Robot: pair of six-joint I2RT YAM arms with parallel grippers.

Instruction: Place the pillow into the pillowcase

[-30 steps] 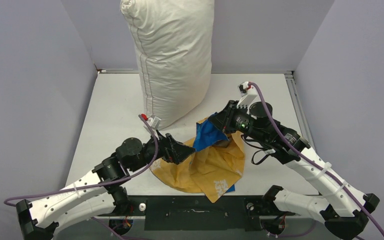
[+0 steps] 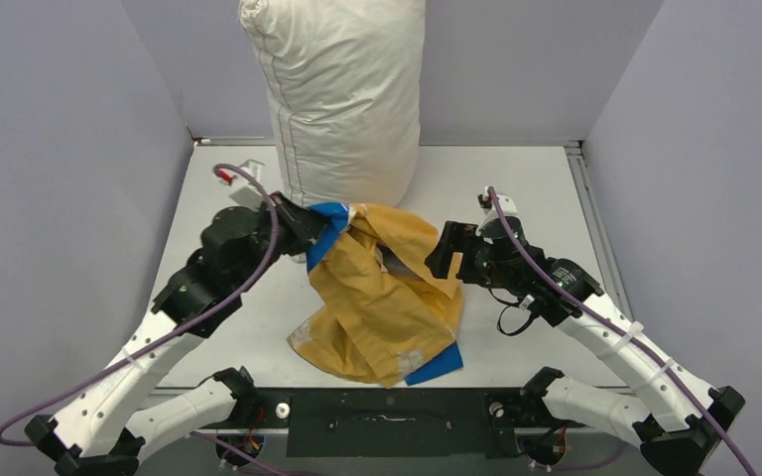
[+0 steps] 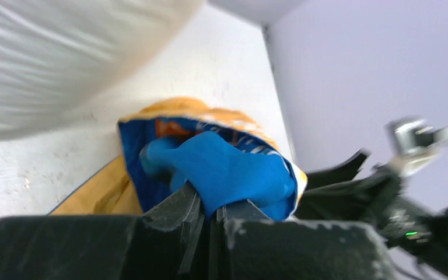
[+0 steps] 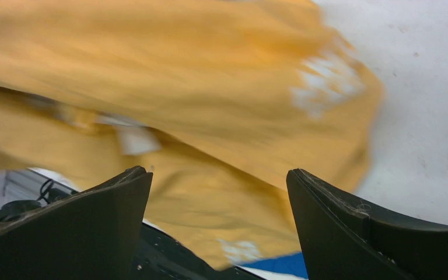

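Observation:
The yellow pillowcase [image 2: 367,307] with blue lining lies in folds mid-table, one end raised by my left gripper [image 2: 308,223], which is shut on its blue fabric [image 3: 221,166] in the left wrist view. The white pillow [image 2: 342,94] stands upright at the back, just behind it. My right gripper [image 2: 444,248] is open above the pillowcase's right side; in the right wrist view the yellow cloth [image 4: 227,99] lies below its spread fingers, with nothing between them.
The white table [image 2: 536,178] is bare at left and right. Grey walls [image 2: 695,188] enclose it on the sides and back.
My left gripper has moved up and left, pulling the pillowcase's blue end with it. My right gripper has come away from that fabric and now stands open, slightly lower in the top view.

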